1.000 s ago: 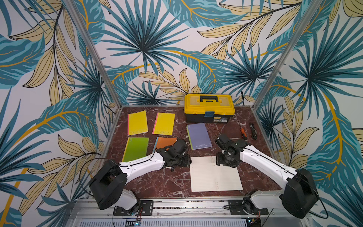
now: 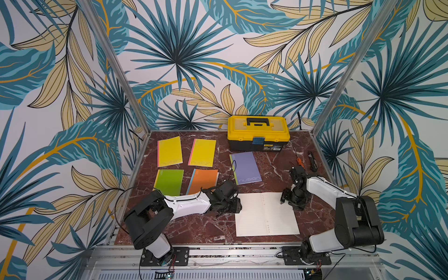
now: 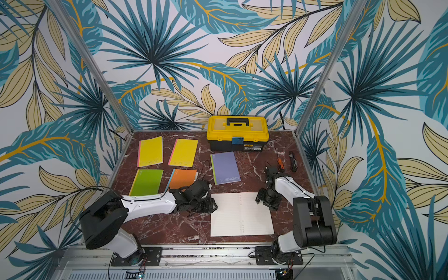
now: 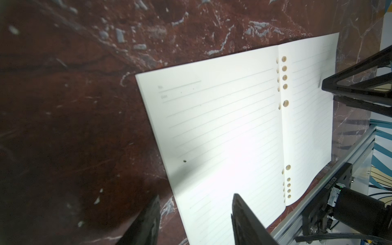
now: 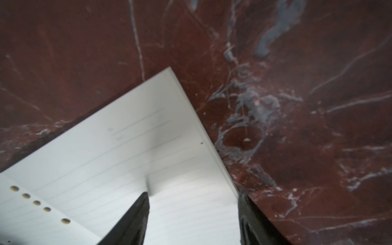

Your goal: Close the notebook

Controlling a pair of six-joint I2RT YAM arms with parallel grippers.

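The notebook lies open on the dark red marbled table, both lined white pages facing up. My left gripper stands at the notebook's left edge. Its open fingers straddle that edge in the left wrist view, one over the table and one over the page. At the upper right part of the notebook is my right gripper, also open. One of its fingers is over the right page and the other is by the page's outer edge. Nothing sits between either pair of fingers.
A purple notebook lies behind the open one. Yellow, green and orange notebooks lie at the left. A yellow and black toolbox stands at the back. Two tools, one orange and one black, lie at the right.
My right gripper has moved right, from near the spine toward the right page's outer edge. The left gripper has moved slightly right and down to the left edge. The notebook stays open.
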